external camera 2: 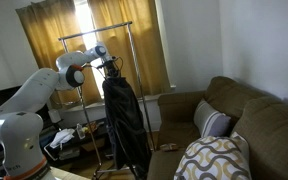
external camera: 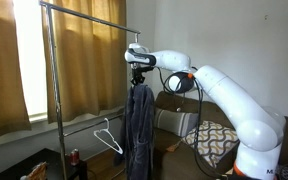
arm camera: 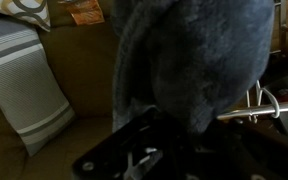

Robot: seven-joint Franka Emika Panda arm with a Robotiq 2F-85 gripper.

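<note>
A long dark grey garment [external camera: 140,130] hangs down from my gripper [external camera: 138,82], which is shut on its top end. In the second exterior view the same garment [external camera 2: 125,115] hangs in front of the metal clothes rack [external camera 2: 133,60]. Grey fabric [arm camera: 189,60] fills the middle of the wrist view and hides most of the fingers. A white hanger [external camera: 108,134] hangs lower on the rack, left of the garment and apart from it.
A brown sofa [external camera 2: 239,92] with a striped pillow [external camera 2: 210,120] and a patterned pillow [external camera 2: 214,158] stands to one side. Tan curtains [external camera: 82,55] hang behind the rack. A dark table [external camera: 34,162] stands at lower left.
</note>
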